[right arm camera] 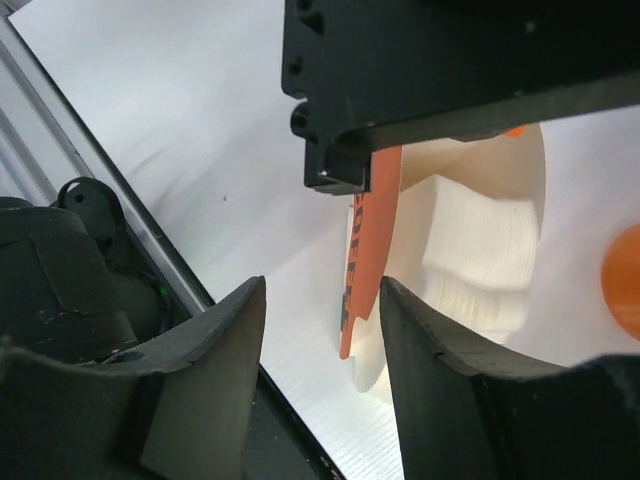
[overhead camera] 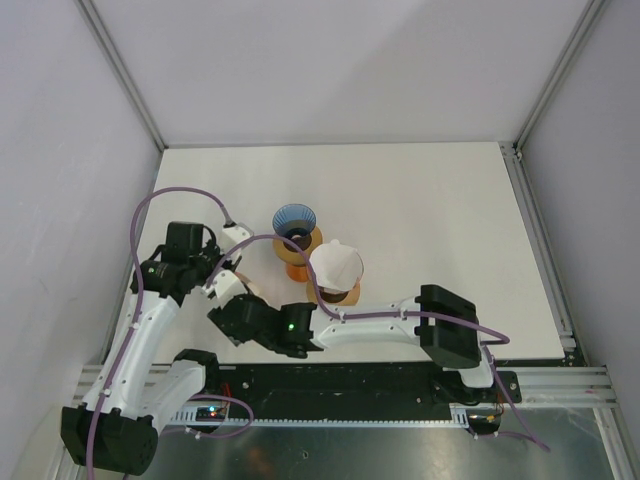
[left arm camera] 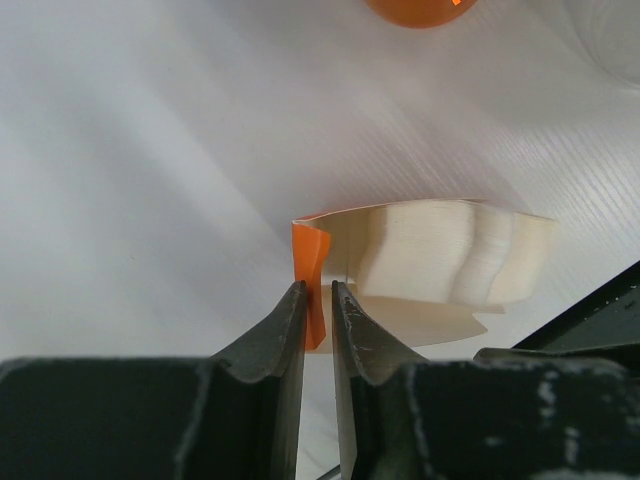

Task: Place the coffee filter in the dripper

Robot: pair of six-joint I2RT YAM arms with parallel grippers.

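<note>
An orange-edged packet of off-white coffee filters lies at the near left. In the left wrist view my left gripper has its fingertips close together at the orange strip; whether they grip it is unclear. In the right wrist view my right gripper is open, one fingertip beside the packet's orange strip, with the other gripper's dark body above. In the top view, a blue ribbed dripper stands at the back on a wooden stand, and the arms mostly hide the packet.
A white cone on a second wooden stand stands right of the dripper. An orange object and a clear container are near the packet. The table's back and right are otherwise clear; metal rails border its edges.
</note>
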